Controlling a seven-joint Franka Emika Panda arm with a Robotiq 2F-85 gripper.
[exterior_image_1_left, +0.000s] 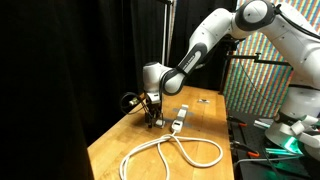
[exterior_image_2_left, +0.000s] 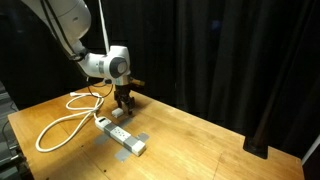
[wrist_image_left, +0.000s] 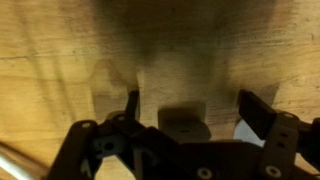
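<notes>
My gripper is open, its two black fingers (wrist_image_left: 132, 104) spread well apart over bare wood. It points down at the table in both exterior views, low over the surface. Beside it is a small pale object (exterior_image_2_left: 118, 112). Part of a white thing (wrist_image_left: 246, 131) shows behind the right finger in the wrist view. A dark block-like shape (wrist_image_left: 183, 121) sits at the lower middle, between the fingers' bases; I cannot tell what it is. A white power strip (exterior_image_2_left: 121, 136) lies flat on the table near the gripper.
The strip's thick white cord (exterior_image_1_left: 150, 144) loops over the wooden table (exterior_image_2_left: 220, 154). Black curtains (exterior_image_1_left: 70, 70) hang behind the table. A small light piece (exterior_image_1_left: 203, 101) lies farther back. Much of the table is bare on the right of exterior view 2.
</notes>
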